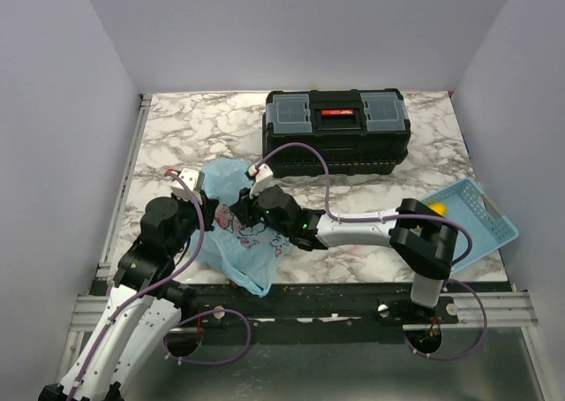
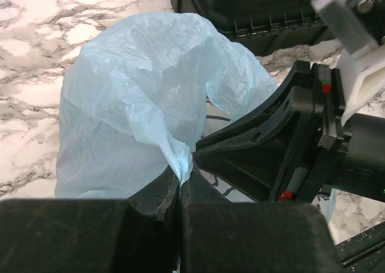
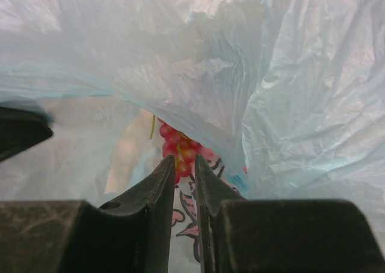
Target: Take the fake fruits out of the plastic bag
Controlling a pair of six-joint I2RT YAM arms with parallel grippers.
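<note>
A light blue plastic bag (image 1: 231,259) lies on the marble table, its gathered edge pinched by my shut left gripper, at the bag's left in the top view. My right gripper is at the bag's mouth, its fingertips close together; whether anything sits between them is hard to see. Red fake grapes (image 3: 174,144) show inside the bag behind those fingertips, with the bag's own printed plastic beneath.
A black toolbox (image 1: 335,132) stands behind the bag. A blue basket (image 1: 485,233) at the right holds a yellow fruit (image 1: 437,208). The back left of the table is clear.
</note>
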